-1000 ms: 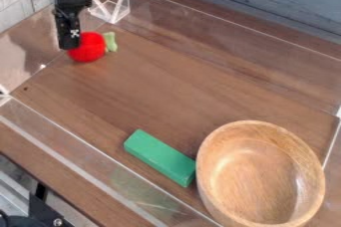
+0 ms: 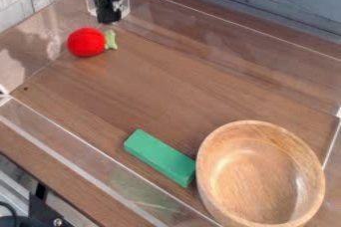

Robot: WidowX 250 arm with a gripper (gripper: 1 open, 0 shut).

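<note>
A red round object with a small green top, like a toy tomato, lies on the wooden table at the upper left. The dark gripper hangs above it and a little to its right, at the top edge of the view. Its fingers are small and dark here, and I cannot tell how far apart they stand. The red object rests on the table below, apart from them.
A green block lies at the lower middle, beside a wooden bowl at the lower right. Clear low walls border the wooden table, whose middle is free.
The gripper has moved up and to the right, away from the red object. The red object stays in about the same place.
</note>
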